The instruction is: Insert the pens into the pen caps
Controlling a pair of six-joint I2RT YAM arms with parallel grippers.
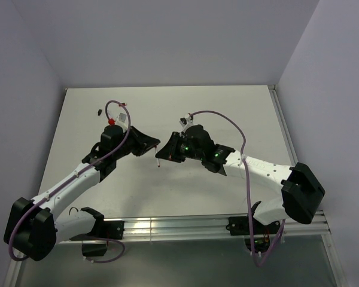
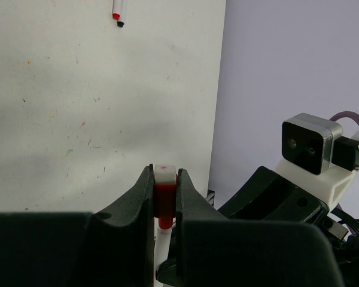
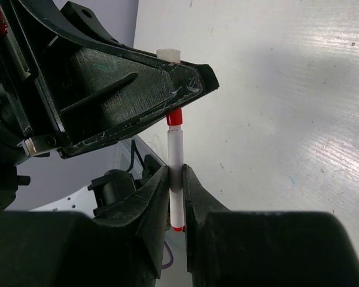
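An upright white pen [image 3: 176,149] with a red collar hangs between my grippers. In the left wrist view, my left gripper is shut on its red cap [image 2: 164,200], whose pale end sticks out past the fingers. The pen's red upper end enters the left fingers in the right wrist view; how deep it sits in the cap is hidden. My right gripper has a finger on either side of the white barrel, very close to it. Whether those fingers press on the barrel or stand slightly off it cannot be told.
Two more pens, one red-tipped [image 2: 116,14] and one black-tipped [image 2: 120,23], lie on the white table. A black cap [image 1: 99,112] and a red piece [image 1: 122,104] are at the far left. Most of the table [image 1: 227,107] is clear.
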